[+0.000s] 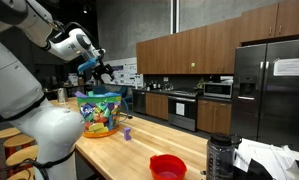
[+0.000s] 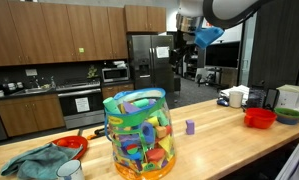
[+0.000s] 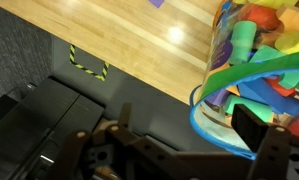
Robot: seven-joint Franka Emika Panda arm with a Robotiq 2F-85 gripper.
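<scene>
My gripper is open, its fingers wide apart in the wrist view with nothing between them. It hangs above the bin [image 2: 116, 122], a clear container with a blue and green rim full of colourful toy blocks [image 3: 264, 100]. In the wrist view the bin's rim passes beneath the right finger, while floor lies under the left one. A small purple block [image 2: 190, 127] stands alone on the wooden table, apart from the bin. Exterior view 1 has that block just right of the bin.
A red bowl [image 1: 168, 167] sits on the table, with a black canister [image 1: 220, 155] to its right in exterior view 1. In exterior view 2, a white mug [image 2: 70, 171] and a grey cloth [image 2: 41, 160] lie left of the bin. The table around the purple block is clear.
</scene>
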